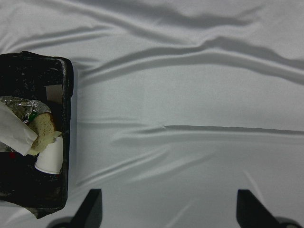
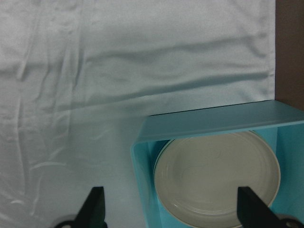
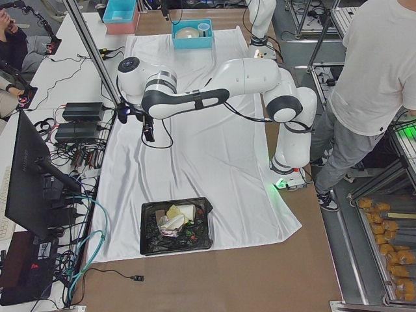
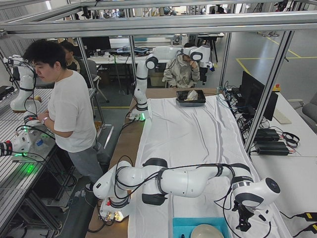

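Note:
A black tray [image 1: 64, 95] holds bread [image 1: 40, 128], a white cup [image 1: 50, 159], crumpled foil and paper. It lies on a white cloth [image 3: 182, 156]. My left gripper hangs open above the cloth beside the tray, nothing between its fingers. At the other end, a light-blue bin [image 2: 209, 116] holds a pale plate [image 2: 216, 175]; a cup [image 3: 203, 29] also shows there in the camera left view. My right gripper is open over the bin's edge, with nothing between its fingers.
A monitor [image 3: 26, 175], cables and black boxes line one long side of the table, along with a metal frame post. A person [image 3: 364, 78] stands on the other side. The middle of the cloth is clear.

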